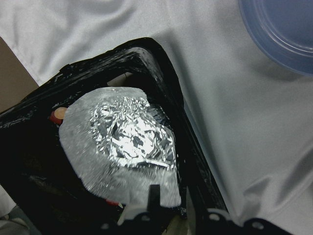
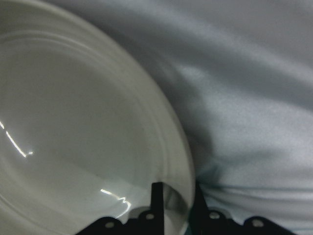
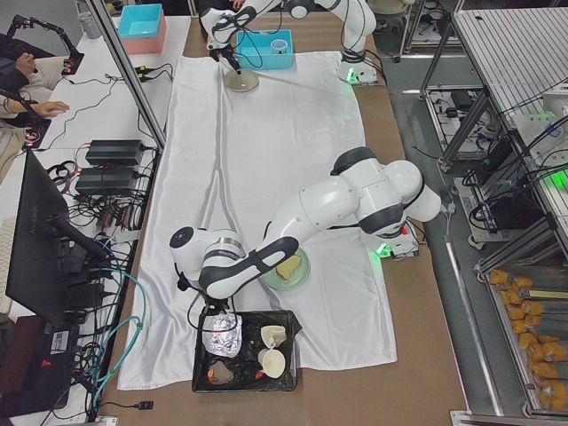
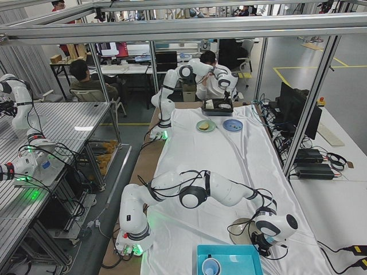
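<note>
My left gripper is over the black tray (image 3: pixel 284 377). A crumpled foil piece (image 1: pixel 132 142) fills much of the tray beneath the fingers; whether they grip it is unclear. The tray also holds white containers (image 3: pixel 272 360) and small scraps. My right gripper is at the rim of a cream plate (image 2: pixel 78 107), one finger inside and one outside; whether it is closed on the rim is unclear.
A green plate (image 4: pixel 206 129) with a yellow piece and a blue plate (image 4: pixel 233 129) sit by the tray. A blue bin (image 4: pixel 229 260) with a cup stands beside the cream plate. The cloth's middle is clear.
</note>
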